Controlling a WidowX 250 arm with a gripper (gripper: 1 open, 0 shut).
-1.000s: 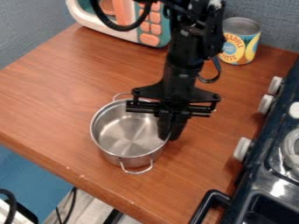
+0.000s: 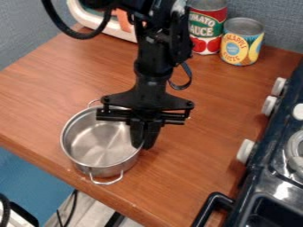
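A steel pot (image 2: 90,142) with two loop handles stands at the front left of the wooden table. My black gripper (image 2: 143,137) reaches down from above over the pot's right rim, its fingers pointing down at that side. Whether they are closed on the rim is hard to tell, as they overlap and hide it.
A toy stove (image 2: 270,191) with white knobs fills the right side. Two cans (image 2: 242,44) and a white toy microwave stand at the back. The table's left is otherwise clear; its edge lies just left and in front of the pot.
My gripper and the pot have moved together leftward, toward the table's left edge. More of the red can now shows behind the arm.
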